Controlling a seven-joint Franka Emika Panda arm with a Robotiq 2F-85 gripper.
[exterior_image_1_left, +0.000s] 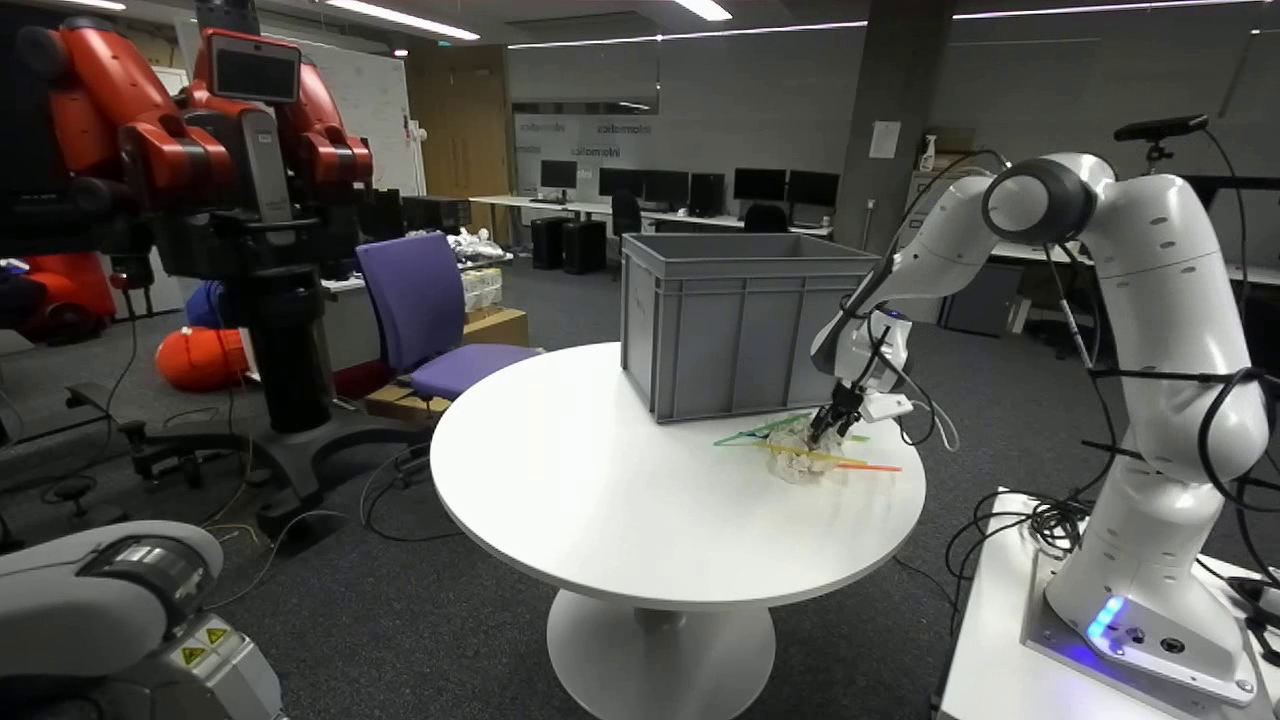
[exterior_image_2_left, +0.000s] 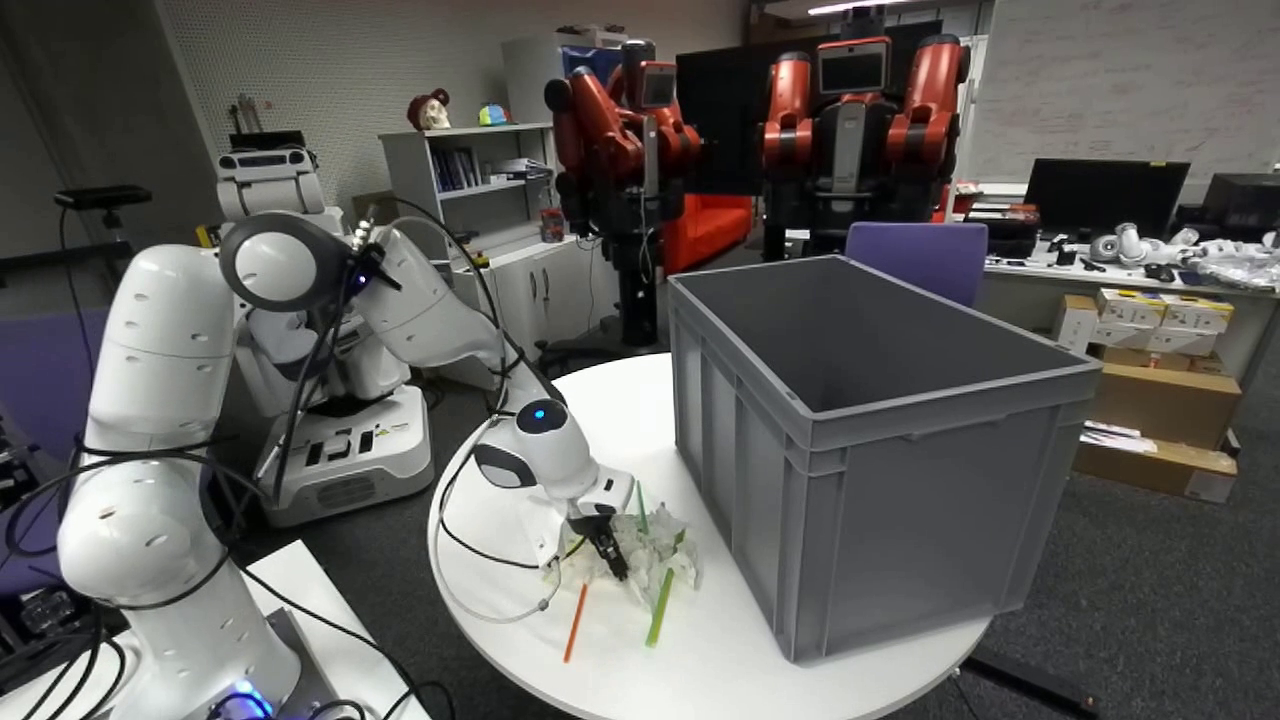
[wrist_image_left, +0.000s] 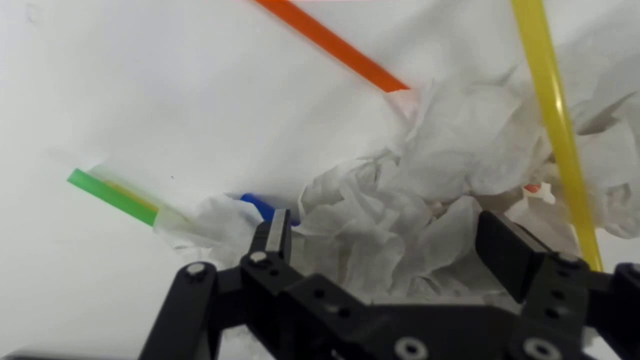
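A heap of crumpled white paper (wrist_image_left: 372, 234) lies on the round white table, with coloured straws stuck in and across it. My gripper is down at the heap with its fingers spread; paper fills the space between them in the wrist view. Across the right side runs a yellow straw (wrist_image_left: 555, 114). An orange straw (wrist_image_left: 339, 45) reaches out from under the paper, and a green straw (wrist_image_left: 114, 197) sticks out at the left. Beside the left finger shows a short blue piece (wrist_image_left: 259, 206), partly hidden. In exterior view 2, the gripper (exterior_image_2_left: 614, 562) points down into the paper (exterior_image_2_left: 657, 558).
A tall grey crate (exterior_image_1_left: 756, 330), open at the top and empty as far as it shows, stands on the table close to the heap. The table's left and front parts (exterior_image_1_left: 576, 492) are bare. A cable (exterior_image_2_left: 492, 618) loops beside the wrist.
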